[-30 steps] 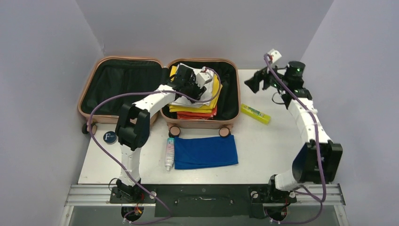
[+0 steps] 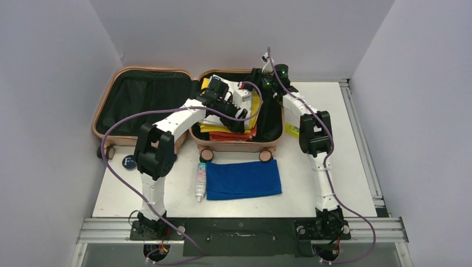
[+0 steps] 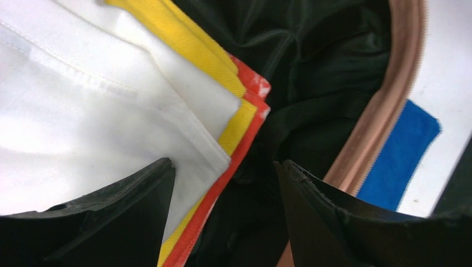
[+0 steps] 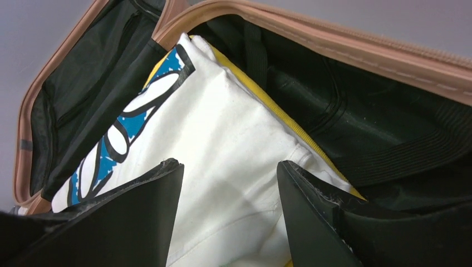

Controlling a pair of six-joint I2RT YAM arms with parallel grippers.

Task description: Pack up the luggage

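Observation:
A stack of folded white (image 4: 222,139), yellow (image 3: 200,50) and red (image 3: 253,80) clothes lies inside the right half of the open suitcase (image 2: 234,146). My left gripper (image 2: 234,119) is low over the front of the stack, fingers apart at the white cloth's edge in the left wrist view. My right gripper (image 2: 253,83) is over the stack's back right, fingers apart above the white cloth with its blue printed edge in the right wrist view. Neither visibly holds anything.
The left suitcase half (image 2: 142,103) is empty. In front lie a blue cloth (image 2: 245,181), a white tube (image 2: 200,183) and a round dark tin (image 2: 129,162). A yellow box (image 2: 291,129) sits right of the suitcase, partly behind my right arm.
My right arm has swung left from the table's right side to over the suitcase's back, descending onto the stack. My left gripper has shifted slightly toward the front of the stack.

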